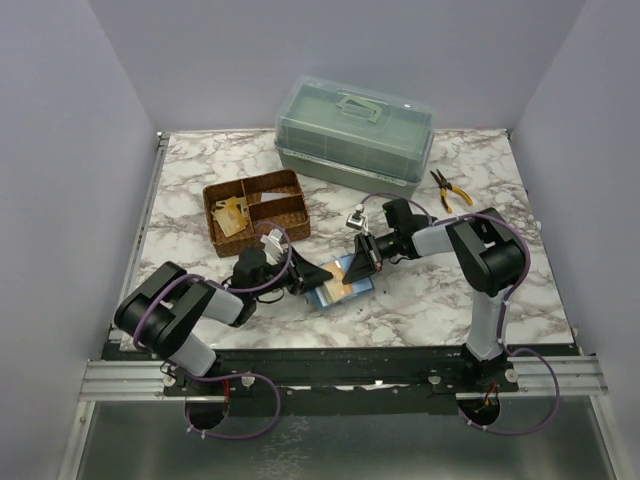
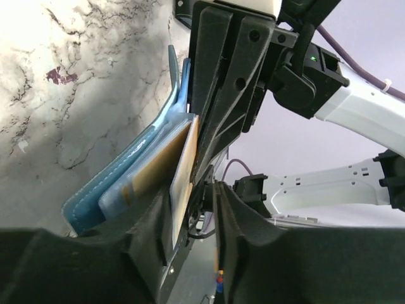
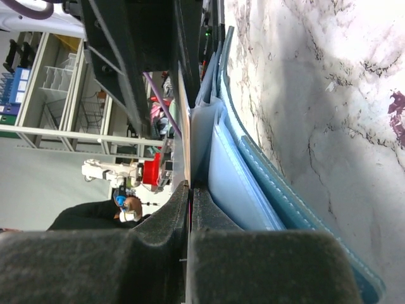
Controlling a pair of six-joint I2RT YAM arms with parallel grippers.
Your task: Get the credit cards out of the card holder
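A light blue card holder [image 1: 357, 287] with a tan card [image 1: 336, 280] sits between my two grippers at the table's front middle. In the left wrist view the holder [image 2: 95, 196] stands on edge, the tan card [image 2: 185, 166] along its side. My left gripper [image 1: 316, 277] is at the holder's left; its blurred fingers [image 2: 190, 247] are around the card's edge, grip unclear. My right gripper [image 1: 361, 265] is at the right end; in the right wrist view its fingertips [image 3: 161, 218] meet at the card's thin edge, beside blue sleeves [image 3: 234, 183].
A brown divided basket [image 1: 282, 212] with cards stands back left. A green lidded box [image 1: 350, 140] is at the back, pliers [image 1: 452, 195] at back right. Marble table is free at far left and right.
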